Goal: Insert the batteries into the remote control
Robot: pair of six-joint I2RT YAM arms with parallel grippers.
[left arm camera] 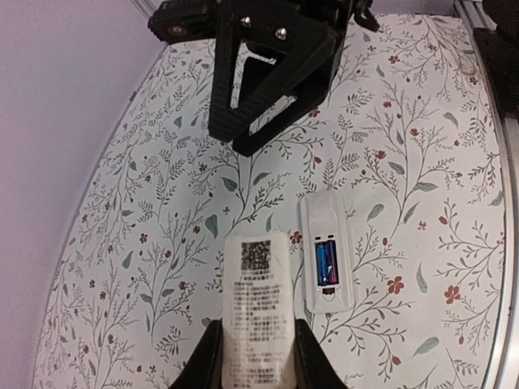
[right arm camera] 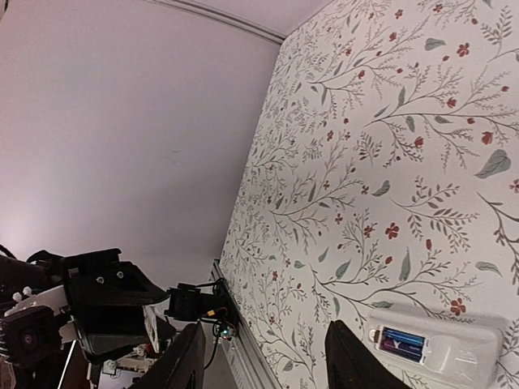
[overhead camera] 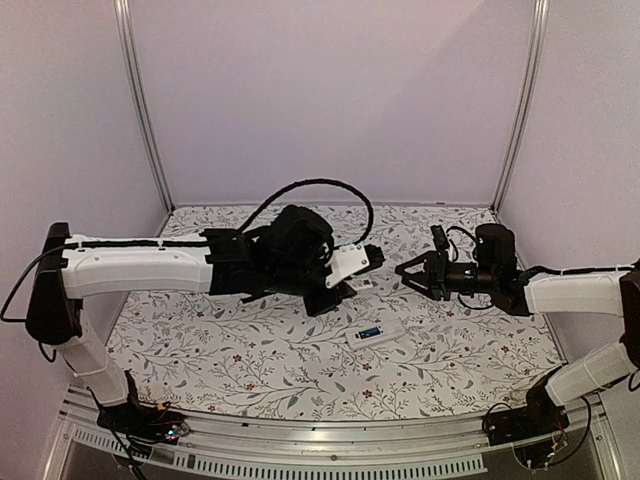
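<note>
My left gripper is shut on a white remote-like piece (left arm camera: 258, 284) with dark markings, upright in the left wrist view. A white case (overhead camera: 385, 333) lies on the table below the grippers; in its slot (right arm camera: 444, 356) sit batteries with blue and purple wrappers, also visible in the right wrist view (right arm camera: 401, 344). My right gripper (overhead camera: 410, 278) stands open above and behind the case, its fingers apart and empty. In the top view the left gripper is left of the right one, its held piece sticking out to the right.
The flower-patterned table (overhead camera: 230, 370) is otherwise clear around the case. Pale walls (overhead camera: 310, 110) close the back and sides, and a metal rail (overhead camera: 300, 430) runs along the front edge.
</note>
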